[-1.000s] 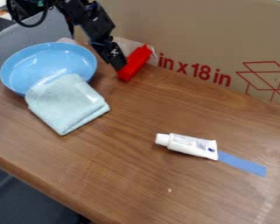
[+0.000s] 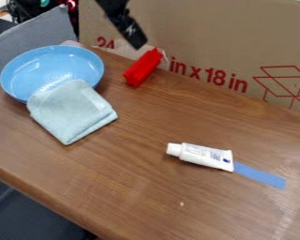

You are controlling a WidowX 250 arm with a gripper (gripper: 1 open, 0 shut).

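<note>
The black gripper (image 2: 125,33) hangs at the top, open, above and left of a red object (image 2: 142,67) lying on the wooden table against the cardboard. A blue plate (image 2: 52,58) sits at the left, with a folded pale cloth (image 2: 72,112) just in front of it. A white tube (image 2: 201,156) lies on the right half of the table, beside a strip of blue tape (image 2: 261,175).
A cardboard panel (image 2: 240,47) lines the back of the table. The middle and front of the wooden table (image 2: 140,192) are clear. A grey surface (image 2: 15,42) borders the upper left.
The gripper has risen away from beside the red object, upward out of its earlier low position. The objects on the table look unmoved.
</note>
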